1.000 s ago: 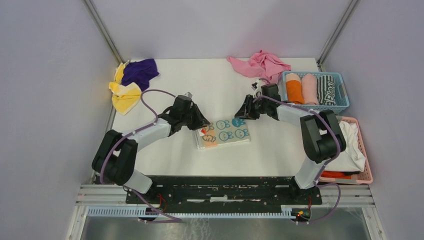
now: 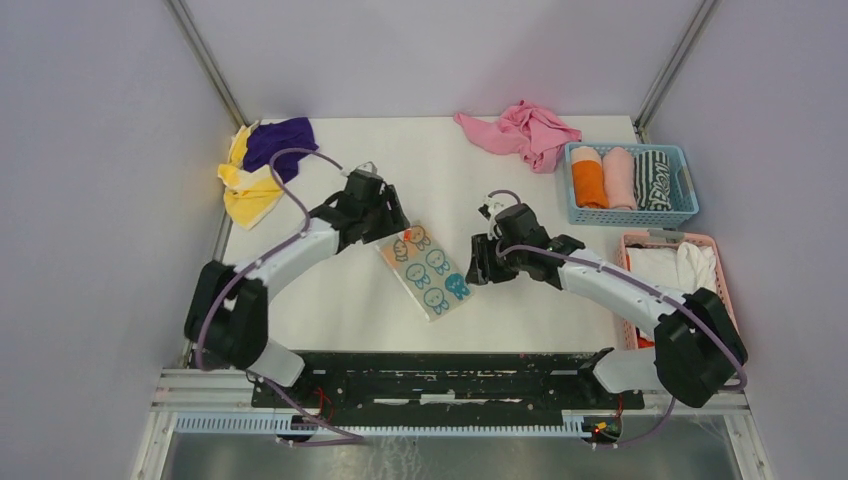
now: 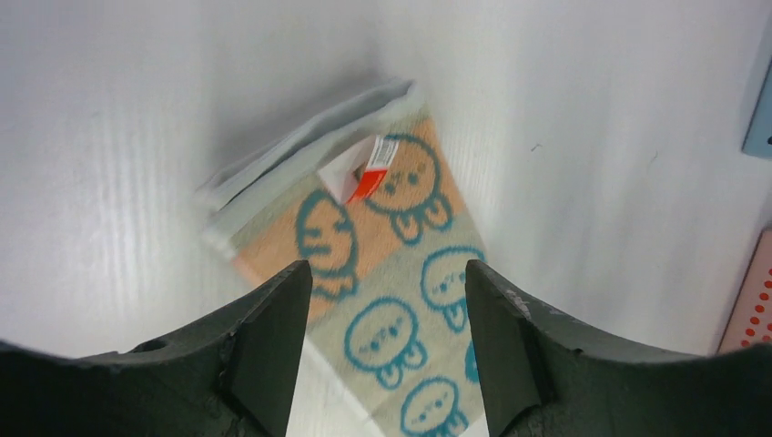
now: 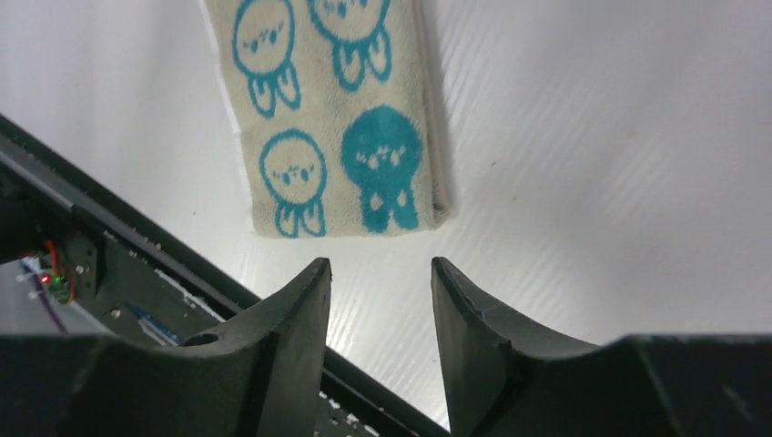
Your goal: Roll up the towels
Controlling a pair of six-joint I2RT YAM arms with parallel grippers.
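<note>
A folded towel [image 2: 425, 272] with blue bunny-like prints and an orange end lies slantwise at the middle of the table. In the left wrist view its orange end [image 3: 337, 228], blurred, carries a white and red label [image 3: 371, 171]. My left gripper hovers over that end, fingers apart and empty. At the towel's other end, the right wrist view shows the cream corner with a solid blue print [image 4: 382, 168]. My right gripper is just off that edge, its fingers spread with nothing between them.
Rolled towels fill part of a blue basket [image 2: 632, 216] at the right, above a pink basket [image 2: 725, 290] with white cloth. A pink towel [image 2: 525, 133] lies crumpled at the back; yellow [image 2: 250, 195] and purple [image 2: 283, 140] towels are back left. The front table is clear.
The towel has turned clockwise from nearly level to a steep slant.
</note>
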